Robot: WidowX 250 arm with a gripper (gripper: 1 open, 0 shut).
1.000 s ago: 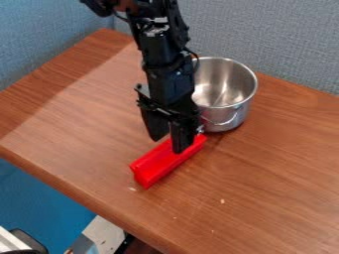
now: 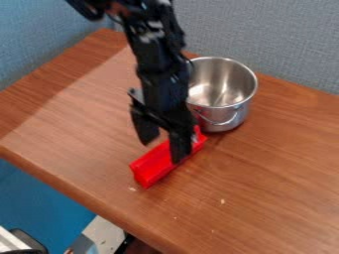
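Observation:
A red elongated block (image 2: 154,165) lies diagonally on the wooden table (image 2: 79,129). The black gripper (image 2: 165,139) is lowered over the block's upper part, its fingers standing apart on either side, partly hiding it. A shiny metal pot (image 2: 225,91) stands just behind and to the right of the gripper, partly hidden by the arm.
Bare table spreads to the left and to the lower right. The table's edge runs along the lower left, with blue floor beyond. Grey padded walls stand at the back.
The gripper has shifted slightly over the block, with small changes in the arm's pose. The block and pot look unmoved.

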